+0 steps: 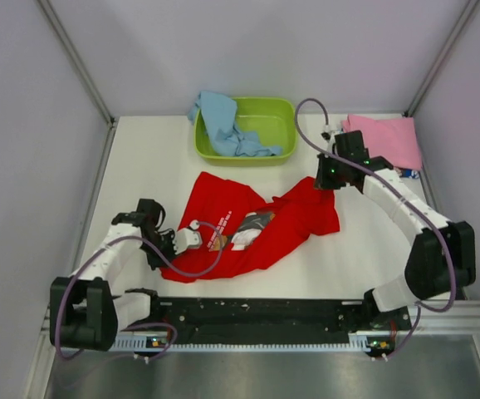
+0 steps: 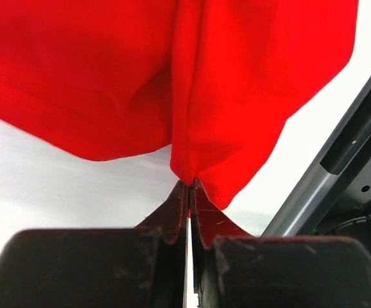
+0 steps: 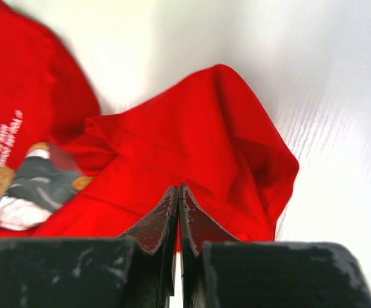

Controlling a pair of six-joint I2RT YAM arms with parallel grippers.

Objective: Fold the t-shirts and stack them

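Observation:
A red t-shirt (image 1: 261,224) with a printed picture lies spread and creased across the middle of the table. At its near left corner, my left gripper (image 1: 159,263) is shut on the red cloth; in the left wrist view a fold of the t-shirt (image 2: 230,83) runs into the closed tips of the left gripper. Over the shirt's right end, my right gripper (image 1: 318,184) is shut. The right wrist view shows the right gripper's tips (image 3: 180,188) together in front of the rumpled t-shirt (image 3: 172,138), with no cloth visible between them.
A green bin (image 1: 271,116) at the back holds a light blue cloth (image 1: 221,123) draped over its left rim. A folded pink cloth (image 1: 385,140) lies at the back right. Bare table (image 1: 140,162) shows at the left and along the front.

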